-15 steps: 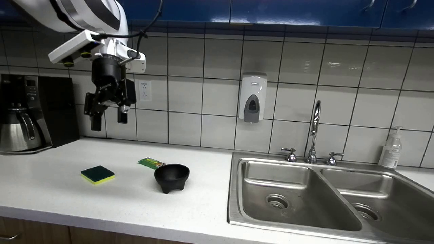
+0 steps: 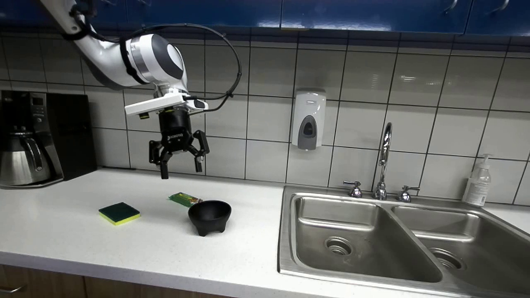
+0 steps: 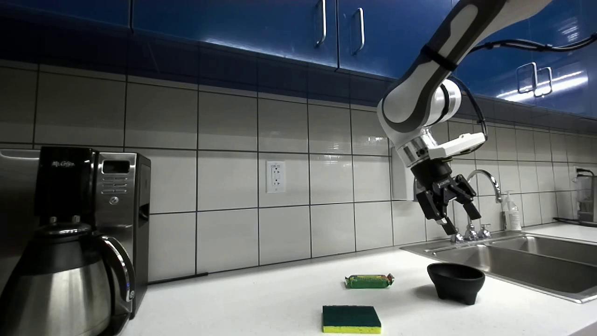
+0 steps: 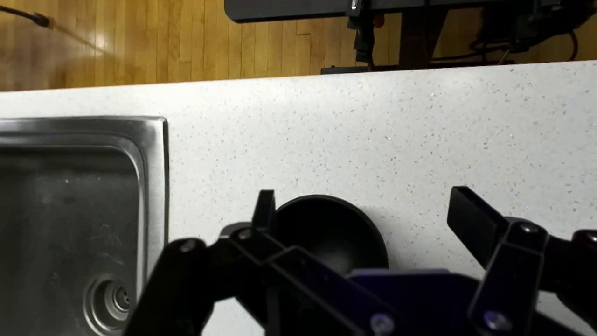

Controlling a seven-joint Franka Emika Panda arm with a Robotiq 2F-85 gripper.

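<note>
Above the counter my gripper (image 2: pixel 181 173) hangs open, its fingers pointing down and nothing between them. A black bowl on short feet (image 2: pixel 209 216) stands upright on the counter, lower than the gripper and apart from it. Seen from the wrist, the bowl (image 4: pixel 330 227) shows beyond the fingers and is partly covered by them; its visible inside looks empty. Behind the bowl lies a small green wrapped packet (image 3: pixel 369 281). A sponge, dark green on top and yellow below (image 3: pixel 351 319), rests flat on the counter to the bowl's left in both exterior views.
A steel double sink (image 2: pixel 285 233) with a tap (image 2: pixel 383 159) lies to the right. At the far left is a coffee maker (image 2: pixel 72 134) with its steel jug. Blue cabinets (image 2: pixel 377 15) run overhead. The counter's front stretch (image 2: pixel 164 248) is clear.
My arm has swung right and away toward the back wall, its gripper ending a little lower in the view and turned. Bowl, packet and sponge have stayed in place.
</note>
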